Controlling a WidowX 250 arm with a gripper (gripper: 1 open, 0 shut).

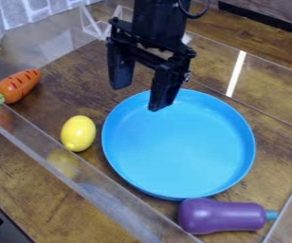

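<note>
My black gripper (143, 78) hangs open above the back edge of a round blue plate (176, 145), its two fingers apart at left and right with nothing seen between them. A yellow lemon-like item (78, 133) lies left of the plate. An orange carrot (20, 85) with a green top is at the far left. A purple eggplant (218, 215) with a teal stem lies at the front right of the plate. The plate is empty.
A clear plastic wall (73, 174) runs along the left and front of the wooden surface. The wood (79, 76) behind the lemon and at the right of the plate is clear.
</note>
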